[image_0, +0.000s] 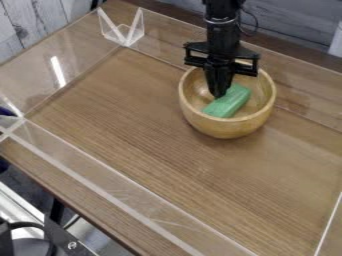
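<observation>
A wooden bowl (211, 123) sits on the right half of the wooden table, with a green oblong object (230, 101) lying tilted inside it. The black arm comes down from the top, and its gripper (217, 74) reaches into the back-left of the bowl, just behind the green object. Its fingertips are small and dark, partly hidden against the object and the bowl, and nothing clearly shows between them.
A clear angular plastic piece (122, 30) stands at the back left. A black device with cables (24, 240) is at the bottom-left corner. The table (120, 150) is otherwise clear to the left and front.
</observation>
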